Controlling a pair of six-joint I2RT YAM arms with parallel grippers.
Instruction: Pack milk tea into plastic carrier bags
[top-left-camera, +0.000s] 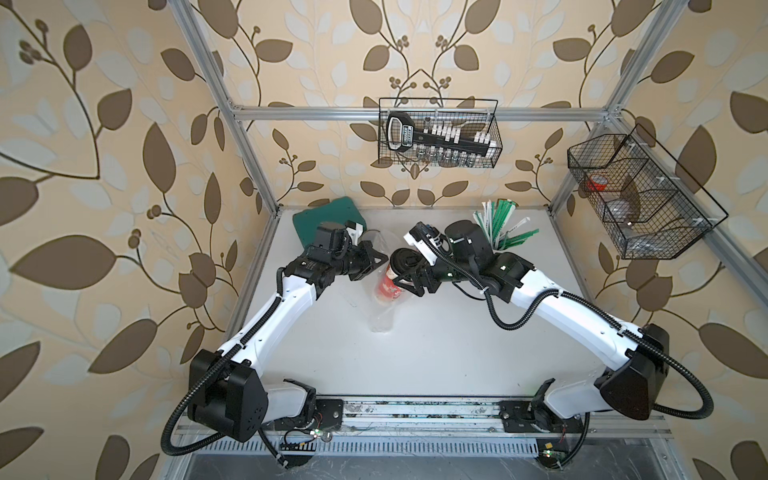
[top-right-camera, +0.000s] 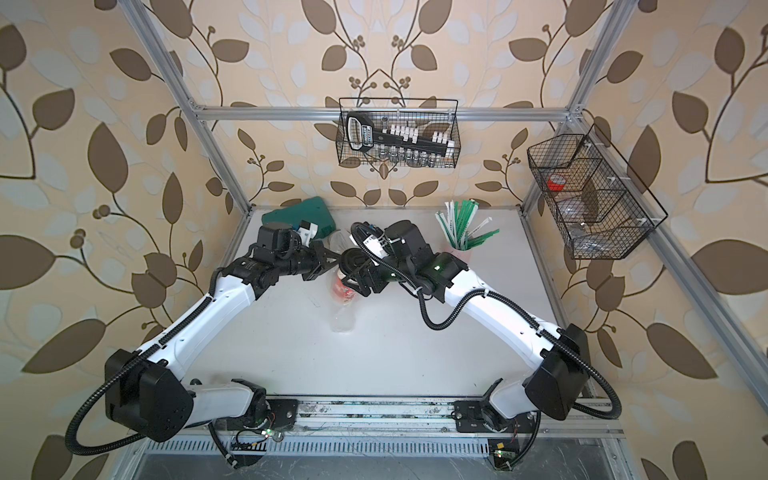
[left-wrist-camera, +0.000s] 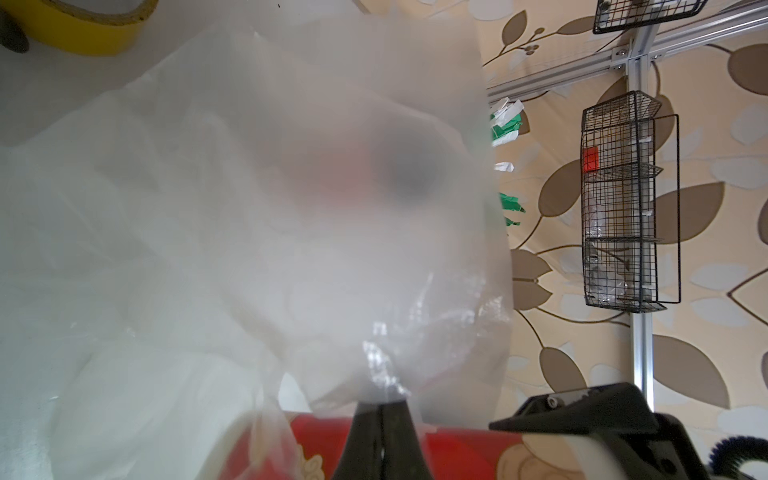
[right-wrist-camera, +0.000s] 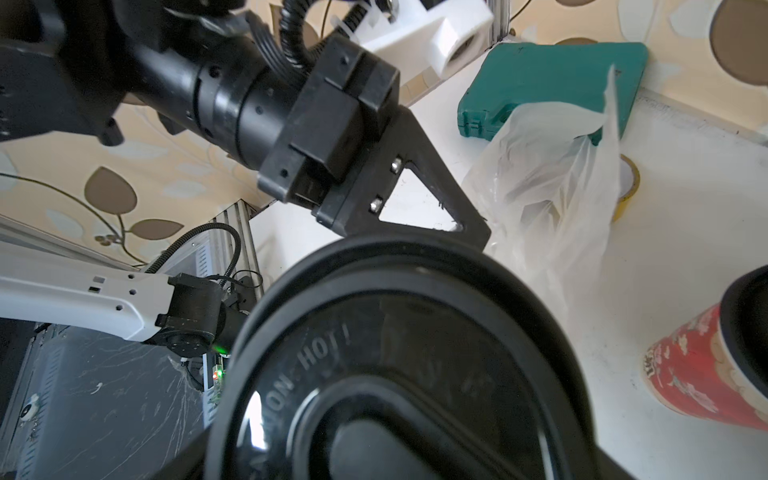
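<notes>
My left gripper is shut at the edge of a thin translucent plastic bag (left-wrist-camera: 320, 264), whose film spreads across the left wrist view. Close behind those fingertips is a red milk tea cup (left-wrist-camera: 320, 436), its left end covered by bag film. The cup's black lid (right-wrist-camera: 416, 384) fills the lower right wrist view. In the top left view my right gripper (top-left-camera: 415, 281) is at this cup (top-left-camera: 389, 286), above the table. The lid hides most of its fingers, so I cannot tell how firmly they close on it. Bag film (top-left-camera: 381, 320) hangs below the cup.
A second red cup (right-wrist-camera: 700, 376) with a black lid stands on the table. A green case (right-wrist-camera: 552, 80) and yellow tape roll (right-wrist-camera: 628, 188) lie behind the bag. Green and white straws (top-left-camera: 500, 220) stand at the back right. The front table (top-left-camera: 448, 360) is clear.
</notes>
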